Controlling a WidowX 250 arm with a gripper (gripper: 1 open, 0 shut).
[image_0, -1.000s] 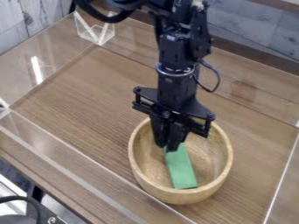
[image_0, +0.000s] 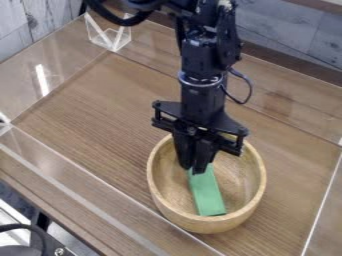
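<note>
My black gripper (image_0: 198, 150) points down over a tan round bowl (image_0: 174, 200) on the wooden table. A green oblong object (image_0: 207, 195) lies in the bowl, its upper end under the gripper tip. The fingertips are dark and crowded together; whether they are shut, or touch the green object, I cannot tell.
Bare wooden table (image_0: 80, 120) spreads to the left and behind. A white wire-like piece (image_0: 107, 30) stands at the back left. A black cable (image_0: 27, 232) lies at the lower left corner, and a panel edge runs along the back.
</note>
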